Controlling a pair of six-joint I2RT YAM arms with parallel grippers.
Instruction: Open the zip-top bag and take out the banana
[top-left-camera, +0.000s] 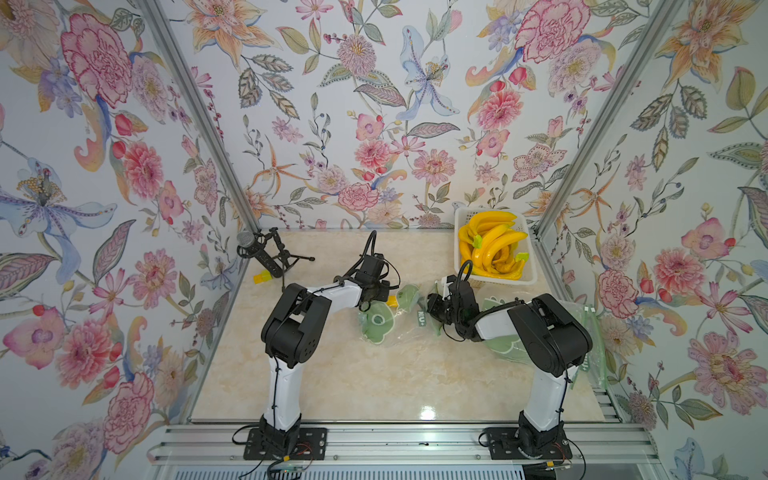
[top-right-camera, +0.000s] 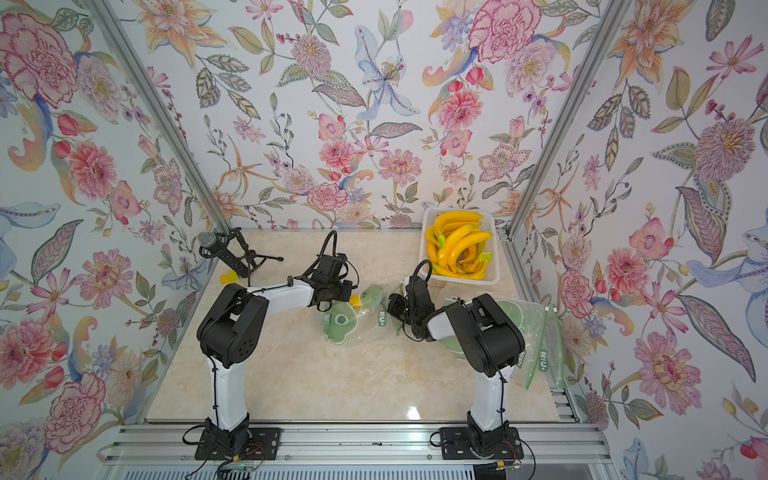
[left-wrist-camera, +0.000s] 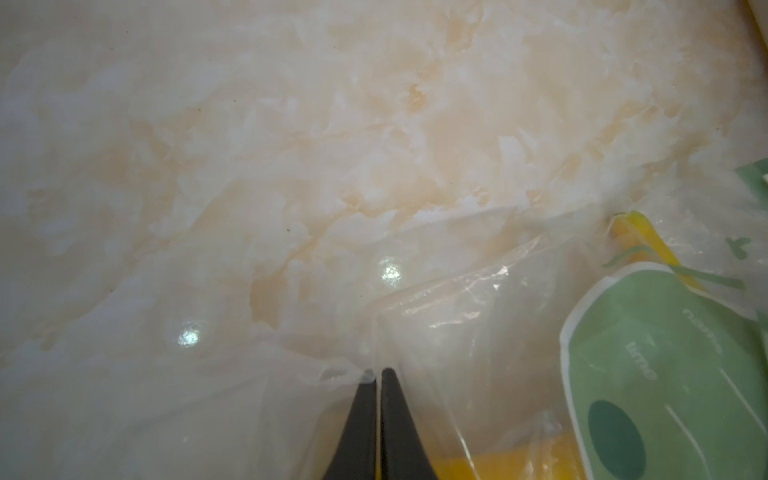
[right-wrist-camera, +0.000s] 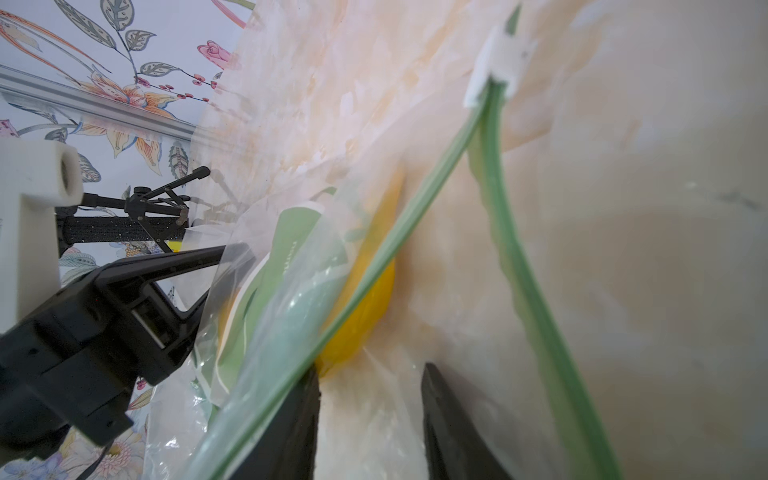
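Observation:
A clear zip bag with green print (top-left-camera: 376, 324) lies mid-table, a yellow banana (right-wrist-camera: 368, 304) visible through its film. My left gripper is shut, fingertips together on the film over the bag's banana end; nothing thicker shows between them. My right gripper stands open at the bag's zip side, where two green zipper strips (right-wrist-camera: 500, 200) run apart from a white slider (right-wrist-camera: 492, 68). Whether film lies between the right fingers or only behind them is unclear.
A white basket of bananas (top-left-camera: 528, 272) stands at the back right. Another green-printed bag (top-right-camera: 528, 336) lies under and beside the right arm. A black stand (top-left-camera: 272, 256) with a yellow item is at the back left. The front of the table is clear.

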